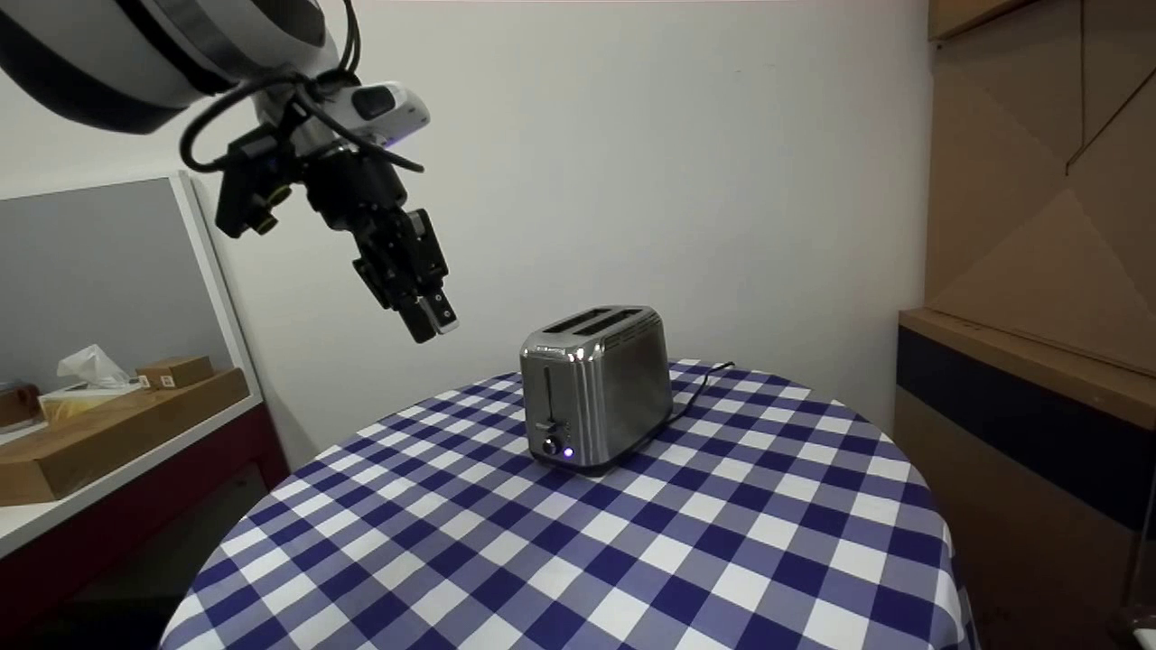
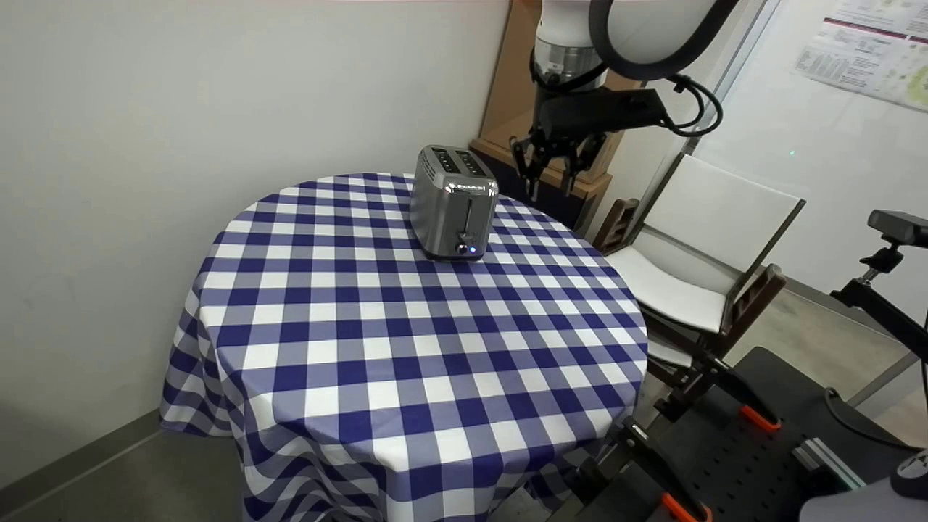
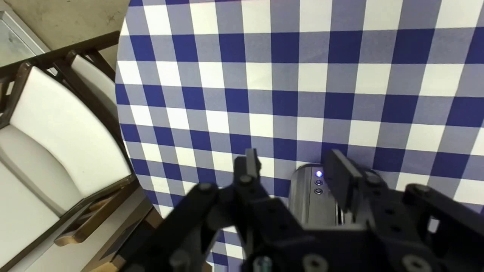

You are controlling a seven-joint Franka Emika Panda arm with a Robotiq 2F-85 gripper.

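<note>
A silver two-slot toaster [image 1: 596,390] stands upright on the checked cloth, a small light glowing by its lever end. Both slots look empty in the exterior views. My gripper [image 1: 429,325] hangs in the air left of the toaster and apart from it in the first exterior view. From the other side, the gripper [image 2: 549,193] shows a gap between its fingers, right of the toaster [image 2: 452,204]. In the wrist view nothing is held by the fingers [image 3: 342,181], and one of them hides part of the toaster [image 3: 301,199].
The round table [image 2: 348,365] with its blue and white cloth is otherwise clear. A dark cord [image 1: 710,379] runs behind the toaster. White-padded chairs [image 2: 678,252] stand beyond the table edge, with cardboard panels [image 1: 1040,217] and a wall nearby.
</note>
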